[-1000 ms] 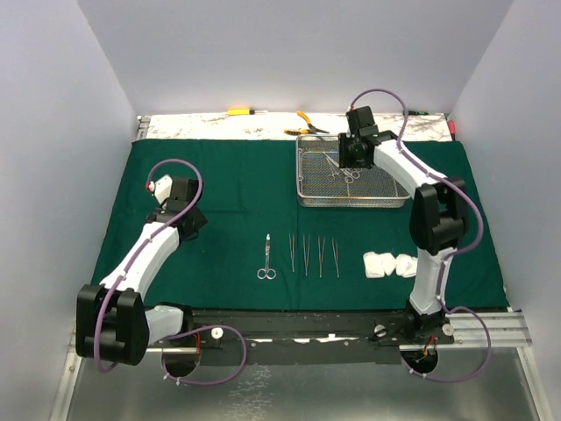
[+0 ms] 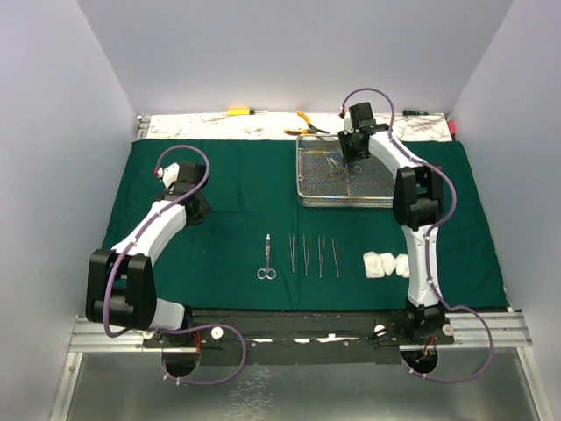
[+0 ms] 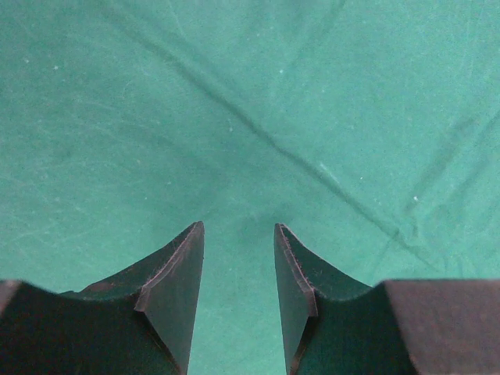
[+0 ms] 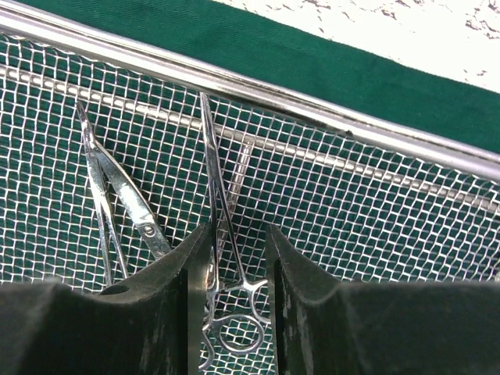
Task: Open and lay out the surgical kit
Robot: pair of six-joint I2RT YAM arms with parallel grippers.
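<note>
A wire mesh tray [image 2: 300, 180] lies at the back right of the green cloth, with a few metal instruments inside. In the right wrist view, slender instruments with finger rings [image 4: 212, 168] lie along the mesh below my right gripper, which is part open. One instrument runs beneath the gap, partly hidden by the left finger; I cannot tell whether the fingers touch it. To its left lies a second hinged instrument [image 4: 146, 228]. My left gripper is open over bare green cloth, with nothing between its fingers.
On the cloth's front half lie scissors [image 2: 267, 256], several tweezers [image 2: 321, 257] and white gauze pieces [image 2: 373, 265]. A screwdriver [image 2: 239, 111] and pliers [image 2: 305, 132] lie on the marbled strip behind. The cloth's middle left is clear.
My left arm has moved a little to the right. The laid-out instruments are unmoved.
</note>
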